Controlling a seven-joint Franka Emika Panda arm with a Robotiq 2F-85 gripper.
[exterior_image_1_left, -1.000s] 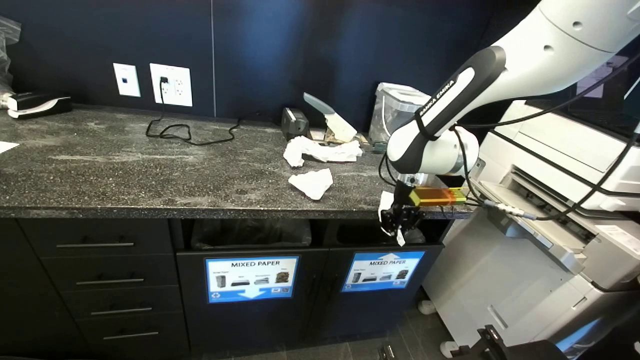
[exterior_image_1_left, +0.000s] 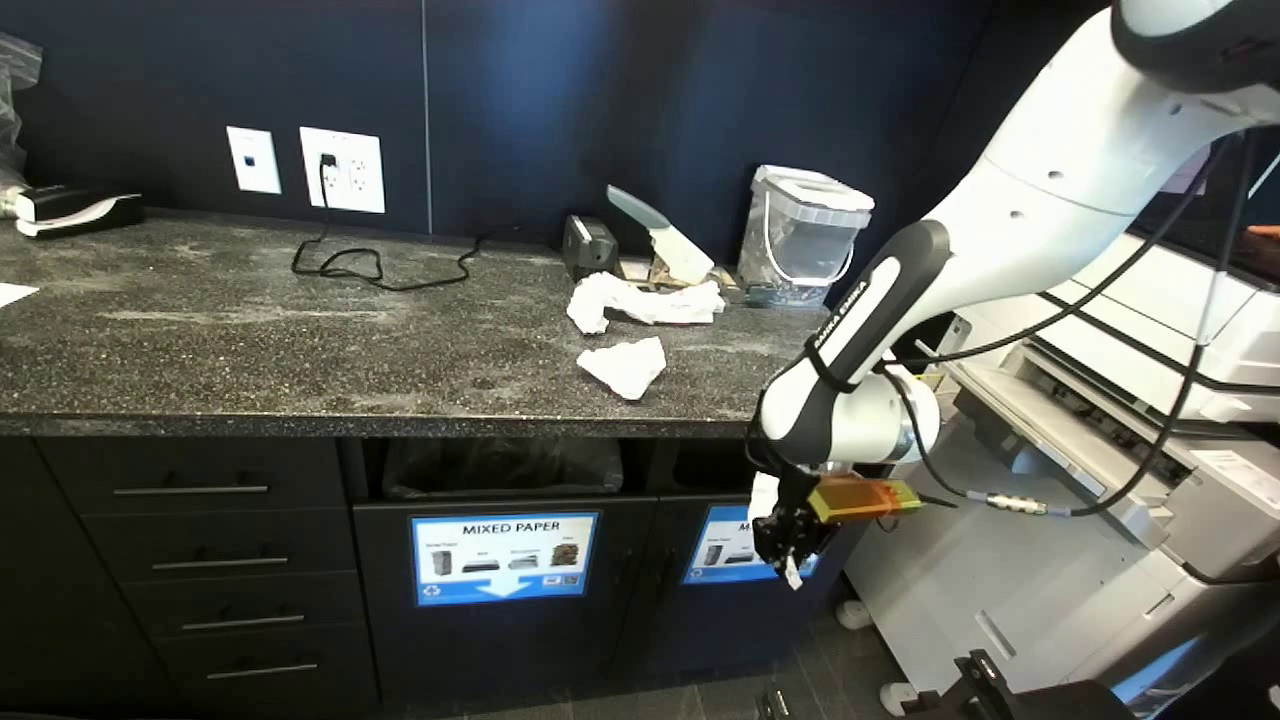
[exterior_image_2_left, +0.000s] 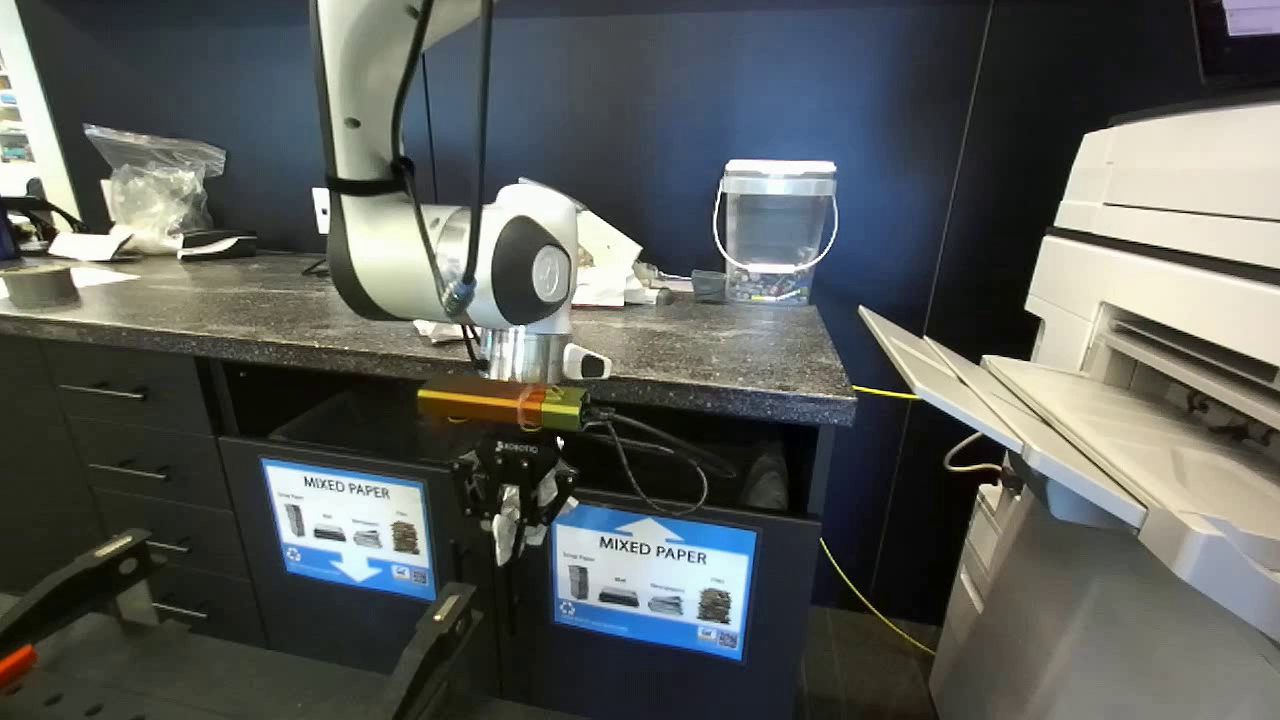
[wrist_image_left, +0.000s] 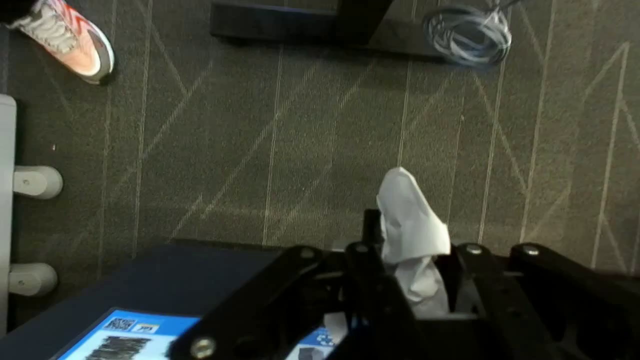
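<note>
My gripper (exterior_image_2_left: 516, 528) is shut on a crumpled white paper (wrist_image_left: 414, 240), whose end sticks out past the fingertips in the wrist view. It hangs in front of the cabinet, lower than the countertop edge, near the right-hand blue MIXED PAPER sign (exterior_image_2_left: 654, 582). Below the paper in the wrist view is carpeted floor. Two more crumpled white papers lie on the counter: a long one (exterior_image_1_left: 648, 302) toward the back and a smaller one (exterior_image_1_left: 626, 366) nearer the front edge.
Under the counter (exterior_image_1_left: 240, 348) are two open slots; the left bin opening (exterior_image_1_left: 504, 466) shows a dark liner. A clear bucket (exterior_image_2_left: 780, 228) stands at the back. The printer (exterior_image_2_left: 1140, 396) juts out on the right, and black drawers (exterior_image_1_left: 204, 564) fill the left.
The arm has come down with the paper still in the gripper, from about the height of the right bin opening to in front of the right sign. The papers on the counter are unmoved.
</note>
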